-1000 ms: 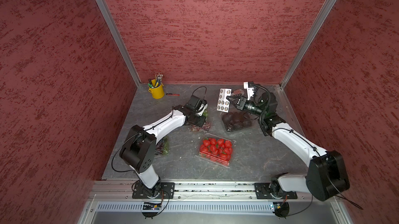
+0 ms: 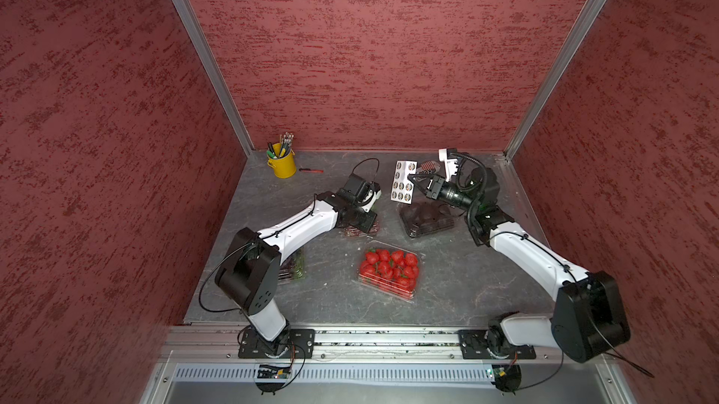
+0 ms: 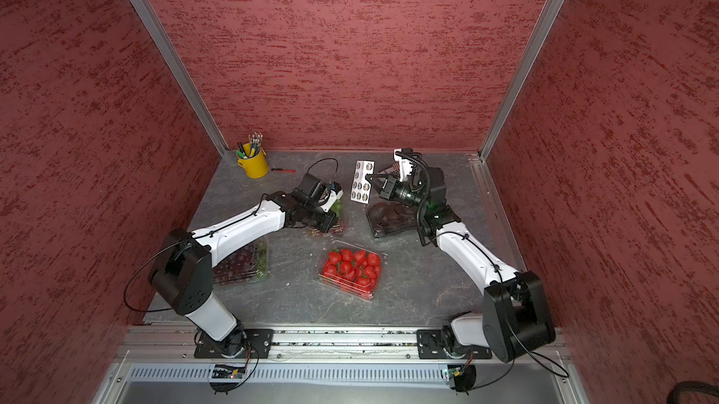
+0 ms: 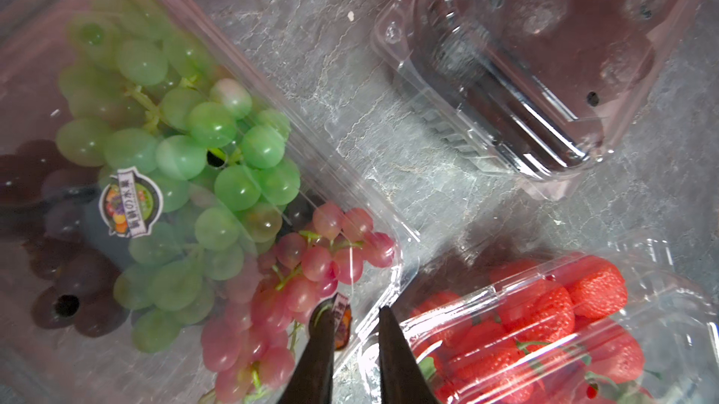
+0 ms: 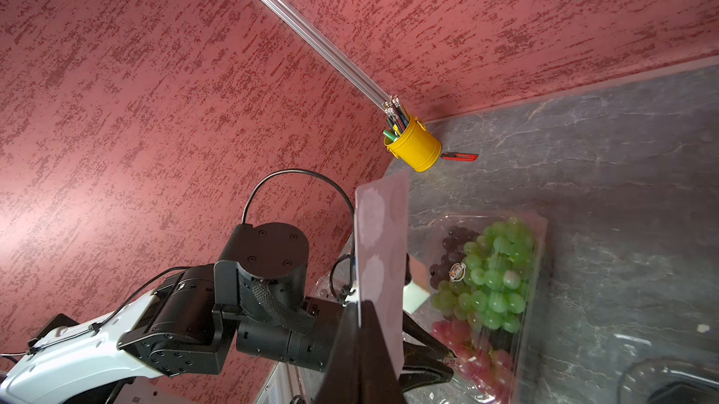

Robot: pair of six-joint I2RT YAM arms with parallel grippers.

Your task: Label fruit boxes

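My right gripper is shut on a thin white sheet of round labels (image 2: 403,181), held up above the table. My left gripper hangs over the near end of a clear box of mixed grapes (image 4: 213,231), its fingers apart. One label (image 4: 131,202) lies flat on that box's lid. Another label (image 4: 340,321) shows at the tip of one left finger, partly covered by it; whether it touches the lid I cannot tell. Beside it stand a clear box of strawberries (image 2: 389,269) and one of dark round fruit (image 2: 427,218).
Another box of dark grapes (image 3: 243,261) sits at the left front, partly behind the left arm. Far left are a yellow bucket of pens (image 2: 283,164) and a red cutter (image 2: 311,171). The table's right front is clear.
Compared with about a second ago, my left gripper has shifted a little to the right over the grape box. The right arm, label sheet and fruit boxes hold their places.
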